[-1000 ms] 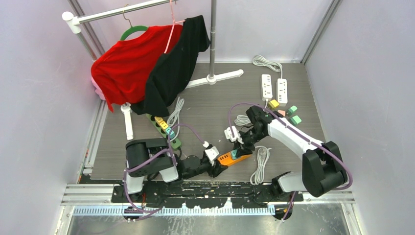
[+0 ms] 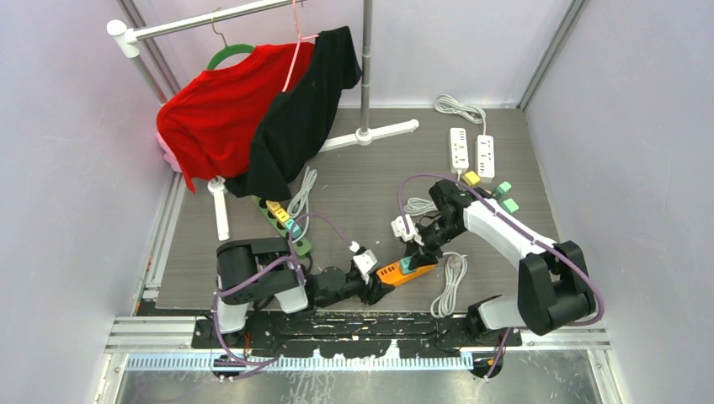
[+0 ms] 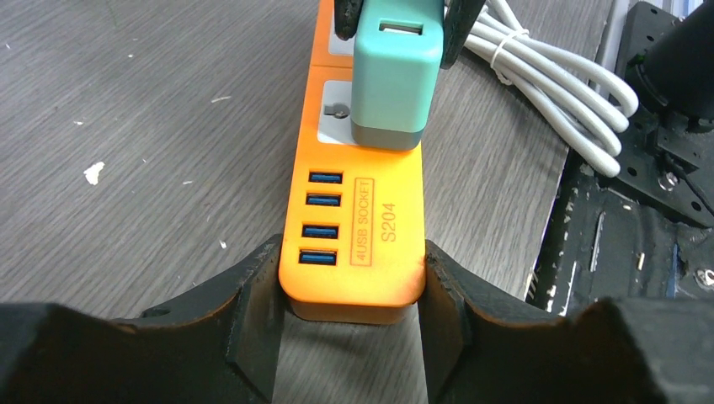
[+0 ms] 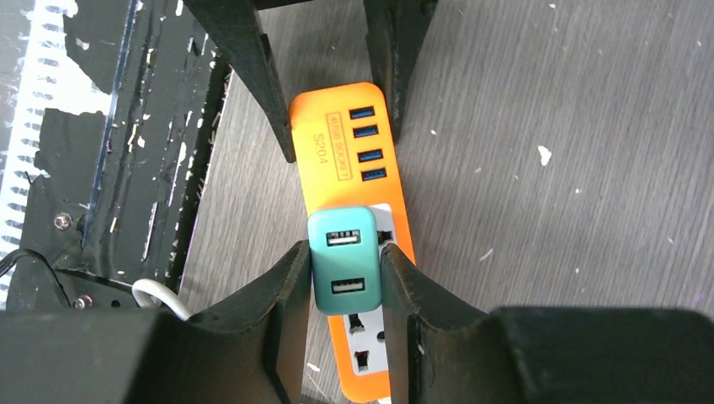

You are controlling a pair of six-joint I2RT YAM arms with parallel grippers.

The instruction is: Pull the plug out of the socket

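Note:
An orange power strip (image 2: 394, 274) with USB ports lies near the table's front edge. My left gripper is shut across its USB end (image 3: 354, 219). A mint cube plug (image 3: 396, 76) sits on the strip's grey socket section, and my right gripper is shut on that plug (image 4: 343, 252) from above. Whether the plug is seated or raised I cannot tell.
A coiled white cable (image 2: 450, 286) lies right of the strip. White strips (image 2: 459, 147), small cubes (image 2: 471, 179) and another coil stand at the back right. A green strip (image 2: 303, 246) and a clothes rack are at the left.
My right arm has shifted slightly rightward, with the strip moving a little. The left arm has barely moved.

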